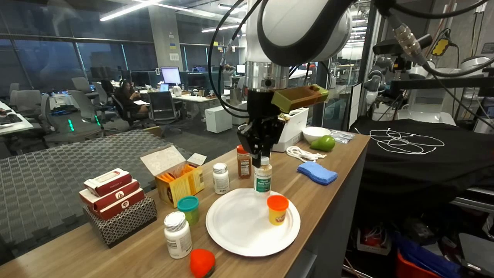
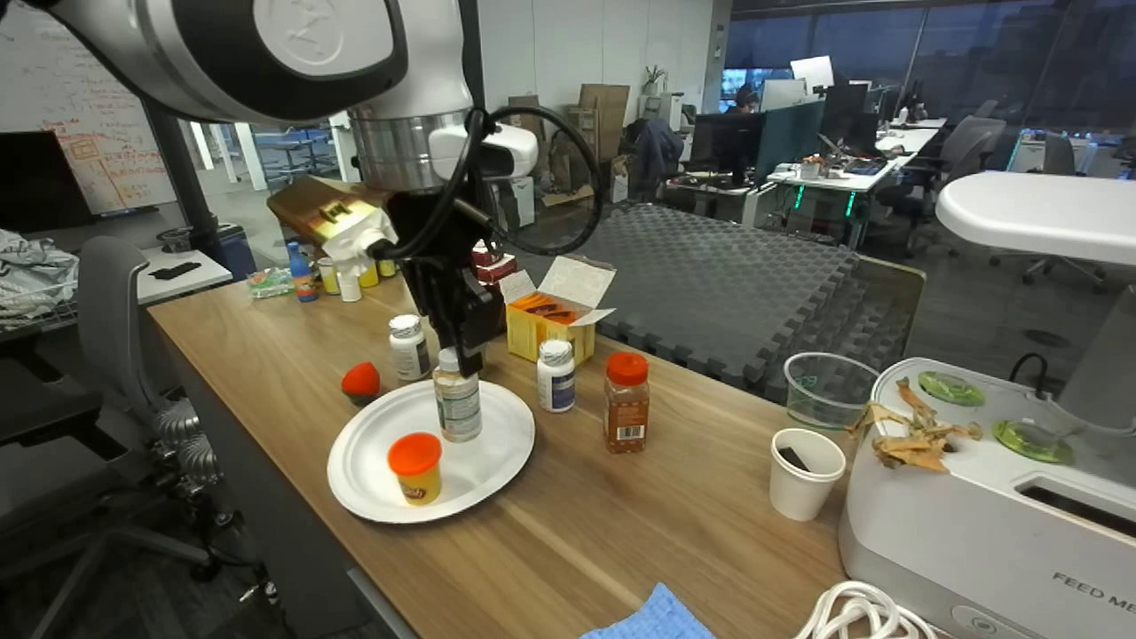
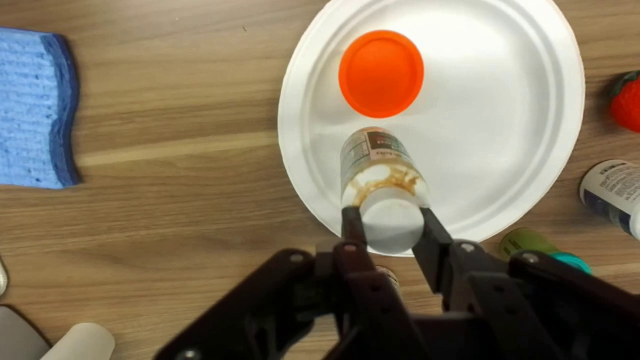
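Observation:
My gripper is shut on the white cap of a plant-food bottle [image 1: 262, 181] with a green and white label. In the wrist view, a finger [image 3: 352, 225] presses on either side of the cap. The bottle is close to upright over the rim side of the white paper plate [image 1: 236, 231]; whether its base touches the plate I cannot tell. A yellow tub with an orange lid [image 2: 415, 469] stands on the plate beside the bottle.
White pill bottles [image 1: 221, 178], a red-capped spice jar [image 2: 626, 405] and a teal-lidded tub [image 1: 188, 207] stand near the plate. A strawberry [image 1: 202, 262] lies close by. Bare wood separates the plate from the blue sponge [image 3: 33, 108].

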